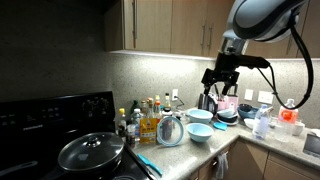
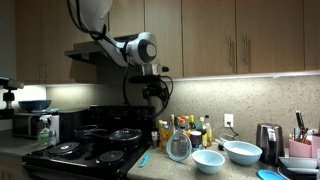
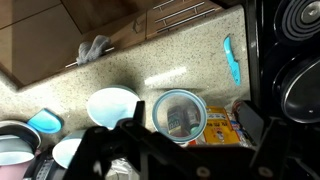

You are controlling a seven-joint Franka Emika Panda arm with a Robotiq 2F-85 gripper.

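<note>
My gripper (image 1: pixel 221 84) hangs high above the counter, its fingers spread apart with nothing between them. The wrist view looks down past the gripper onto a round glass lid (image 3: pixel 178 113). Beside that lid sits a pale blue bowl (image 3: pixel 112 104). In exterior view 1 the lid (image 1: pixel 170 131) leans upright in front of several bottles (image 1: pixel 148 126), and the bowl (image 1: pixel 199 132) is to its right. A turquoise utensil (image 3: pixel 232 60) lies on the counter near the stove. A lidded pan (image 1: pixel 90 152) rests on the black stove.
More bowls (image 2: pixel 243 152), a dark kettle or toaster (image 2: pixel 269 140) and a white jug (image 1: pixel 262 124) crowd the counter farther right. Wooden cabinets (image 2: pixel 205 40) hang over the back. A grey cloth (image 3: pixel 97 48) hangs on the cabinet front. Bare counter (image 3: pixel 180 65) lies before the lid.
</note>
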